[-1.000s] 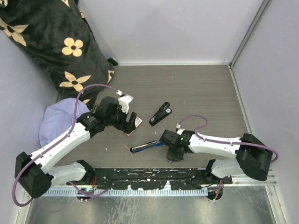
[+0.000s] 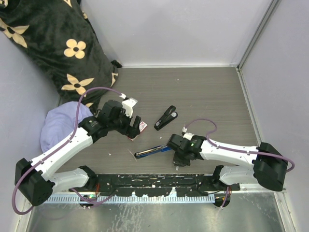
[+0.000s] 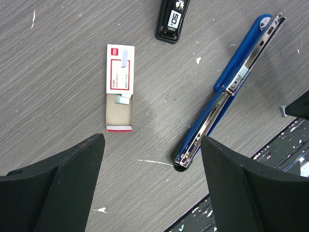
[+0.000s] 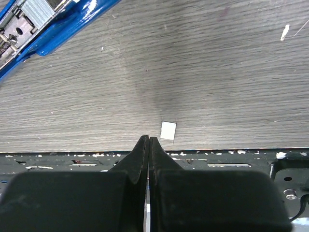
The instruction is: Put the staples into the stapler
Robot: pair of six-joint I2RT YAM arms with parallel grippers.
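Note:
In the left wrist view the blue stapler (image 3: 212,104) lies opened out, its metal channel facing up. A small pale staple strip (image 4: 168,130) is on the table near the front edge, just ahead and to one side of my right gripper. That gripper is shut, its fingertips together, and nothing shows between them. My left gripper stands open and empty above the table. Below it is a partly slid-out staple box (image 3: 120,72) with a small piece of staples (image 3: 122,99) in its tray.
A black stapler (image 2: 166,118) lies behind the blue one. A purple cloth (image 2: 65,125) and a dark flowered cushion (image 2: 72,53) fill the left side. The back and right of the table (image 2: 207,92) are bare.
My right gripper has shifted slightly to the right, uncovering more of the blue stapler and the small staple strip. The left arm has stayed still.

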